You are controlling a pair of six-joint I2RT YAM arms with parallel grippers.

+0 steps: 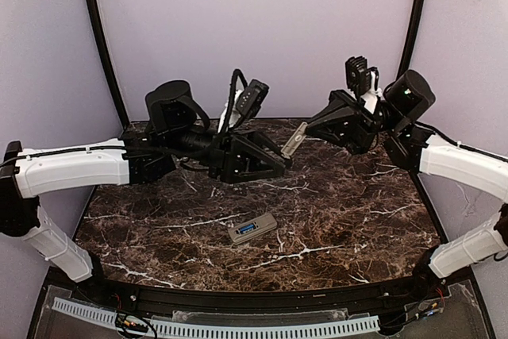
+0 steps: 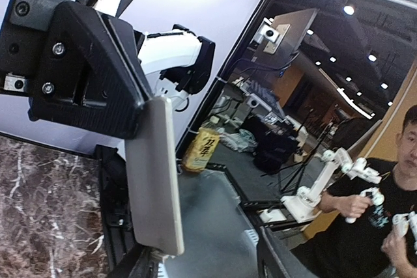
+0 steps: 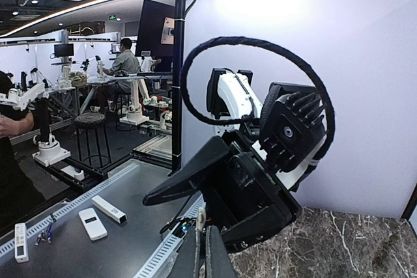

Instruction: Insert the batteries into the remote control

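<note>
The grey remote [image 1: 252, 226] lies on the marble table, blue batteries showing in its open compartment. My right gripper [image 1: 308, 128] is raised, shut on the thin grey battery cover [image 1: 293, 140], which fills much of the left wrist view as a plain plate [image 2: 154, 177]. My left gripper [image 1: 278, 160] is part open, its fingers around or beside the cover's lower end; whether they touch it I cannot tell. In the right wrist view the left gripper's black body faces the cover's narrow edge [image 3: 201, 217] at my right fingertips.
The marble table [image 1: 357, 220] is clear around the remote. Both arms hang over its middle. Beyond the front edge, in the right wrist view, white remotes [image 3: 92, 224] and loose small items lie on a grey surface.
</note>
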